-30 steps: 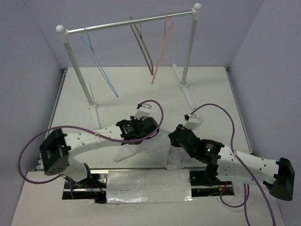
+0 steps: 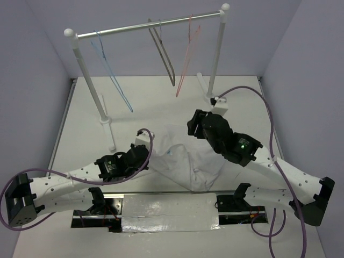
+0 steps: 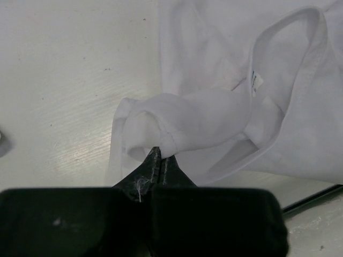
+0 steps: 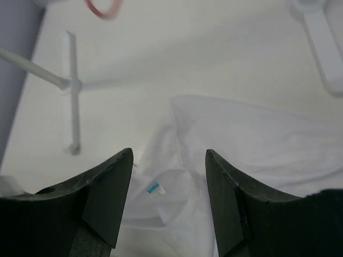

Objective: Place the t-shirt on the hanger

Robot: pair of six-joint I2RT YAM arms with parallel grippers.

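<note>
A white t-shirt [image 2: 199, 161] lies crumpled on the table, its collar and small label [image 3: 256, 81] showing in the left wrist view. My left gripper is shut at a folded sleeve on the shirt's left side, pinching the thin cloth at its tips. My right gripper is raised above the shirt's right part, fingers apart with nothing between them. Blue [image 2: 115, 83], dark grey [image 2: 167, 59] and pink [image 2: 180, 83] hangers hang empty from the rail [image 2: 126, 29].
The rack's posts [image 2: 88, 88] and feet [image 2: 110, 134] stand on either side at the back. Bare table [image 2: 145, 99] lies behind the shirt. Walls close off both sides.
My left gripper has moved left and toward the front. My right gripper has risen and moved back from the shirt, opening. The shirt has shifted slightly.
</note>
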